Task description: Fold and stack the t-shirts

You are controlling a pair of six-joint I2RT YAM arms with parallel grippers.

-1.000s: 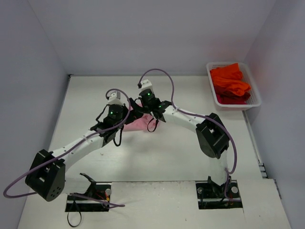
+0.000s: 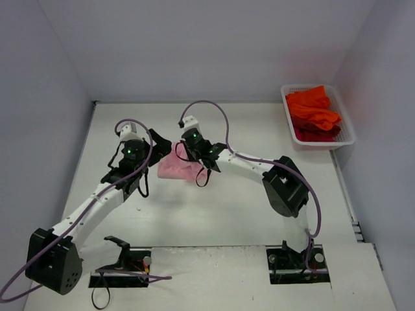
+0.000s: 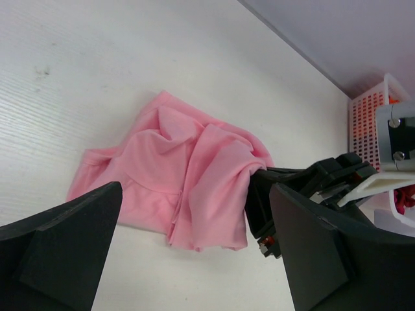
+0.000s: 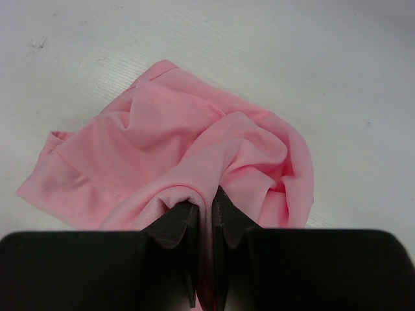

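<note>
A crumpled pink t-shirt (image 2: 172, 167) lies at the middle of the table (image 2: 233, 207), partly hidden under the arms in the top view. My right gripper is shut on a raised fold of the pink fabric. My left gripper is open above the shirt's back left side, apart from it. The left wrist view shows the shirt (image 3: 155, 168) spread in rumpled layers, its right part drawn up into the right gripper's fingers.
A white basket (image 2: 348, 129) with orange and red clothes stands at the back right. Walls bound the table at the back and both sides. The table's front and far left are clear.
My left gripper has moved left, away from my right one. The right gripper, with the pink shirt in it, has shifted slightly left and toward the front.
</note>
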